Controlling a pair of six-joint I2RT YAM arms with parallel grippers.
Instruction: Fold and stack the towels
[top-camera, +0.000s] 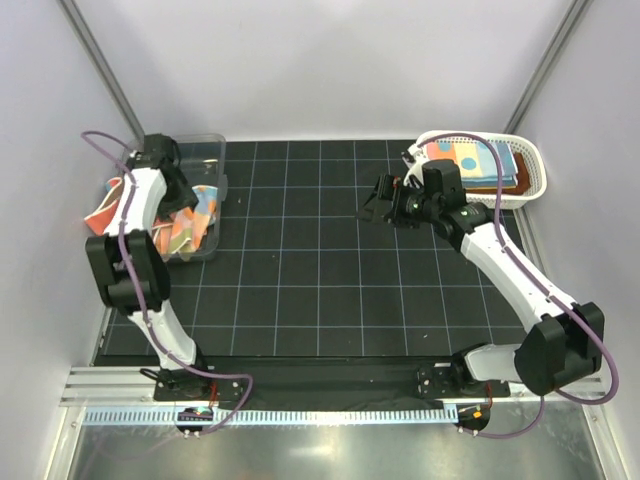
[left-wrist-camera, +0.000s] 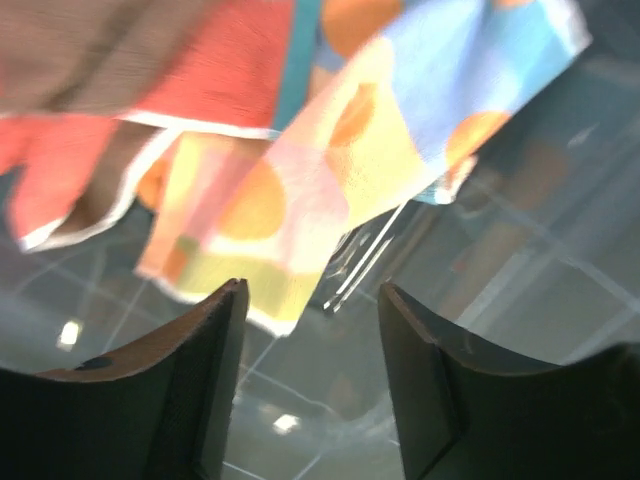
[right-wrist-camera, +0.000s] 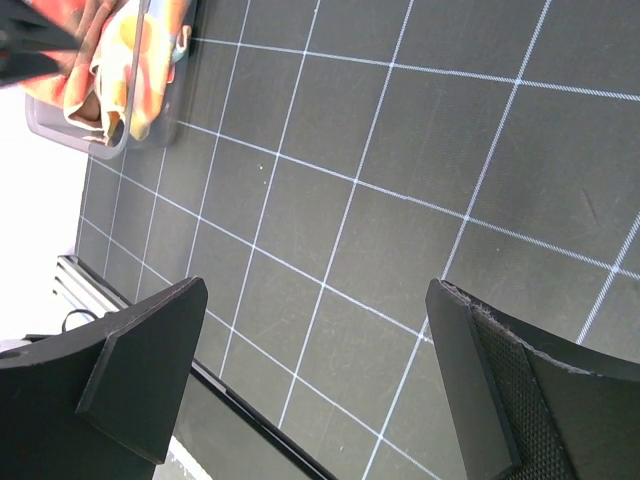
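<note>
Rumpled towels lie in the clear bin (top-camera: 215, 240) at the left: a patterned one in orange, yellow and blue (left-wrist-camera: 290, 200) and a red-brown one with white edging (left-wrist-camera: 230, 75). Over this bin stands my left gripper (top-camera: 184, 205), its fingers (left-wrist-camera: 215, 340) apart. The patterned towel's lower corner shows just beyond the fingertips, and nothing is held. My right gripper is open and empty above the dark table, right of the middle. Folded towels (top-camera: 478, 163) are stacked in the white basket (top-camera: 537, 175) at the far right.
The dark gridded table (top-camera: 300, 270) is bare between bin and basket. Bare bin floor (left-wrist-camera: 520, 240) shows beside the towels in the left wrist view. Walls (top-camera: 35, 200) close in at both sides.
</note>
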